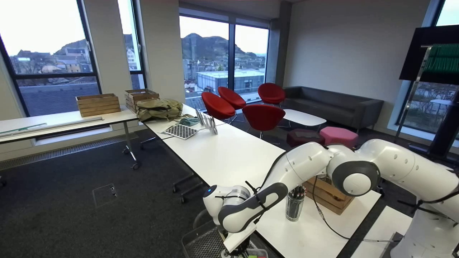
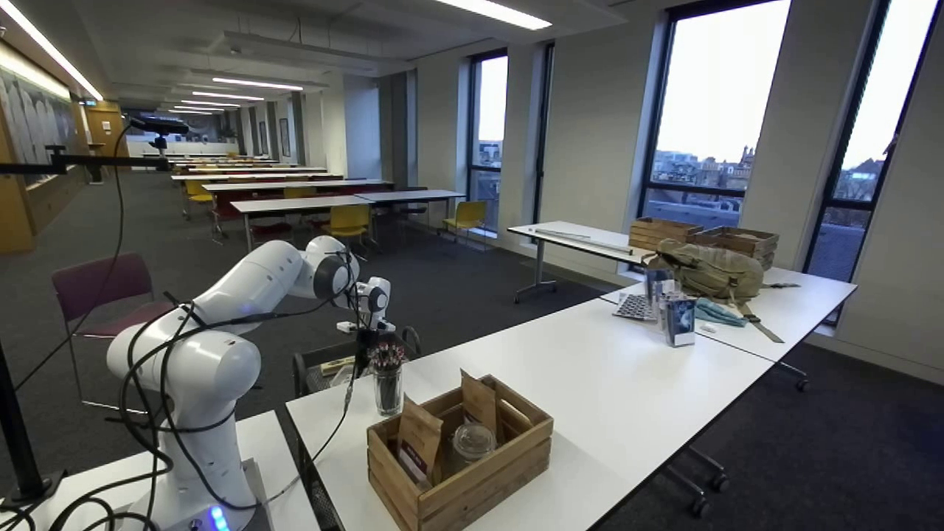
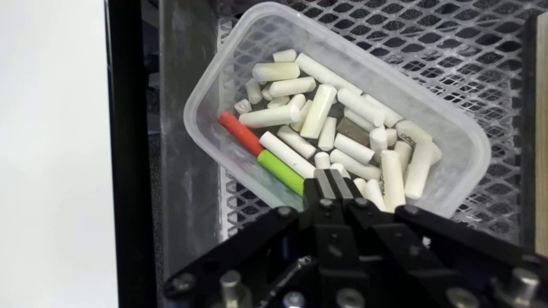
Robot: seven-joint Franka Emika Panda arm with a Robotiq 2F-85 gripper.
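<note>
In the wrist view a clear plastic tub (image 3: 462, 136) holds several white chalk pieces (image 3: 318, 110), a red stick (image 3: 240, 133) and a green stick (image 3: 281, 172). My gripper is shut over the tub's near side, its fingertips pressed together with nothing between them. The green stick lies just left of the fingers, outside them, its lower end hidden behind them. A long white chalk (image 3: 286, 154) runs alongside it, also outside the fingers. In the first exterior view the gripper is low beside the table, mostly cut off by the frame's bottom edge.
The tub stands in a dark mesh tray (image 3: 190, 169) next to the white table (image 3: 54, 154). A wooden edge (image 3: 541, 133) borders the right. On the table are a glass of pens (image 2: 389, 380) and a wooden crate (image 2: 478, 478); the tabletop's middle is clear.
</note>
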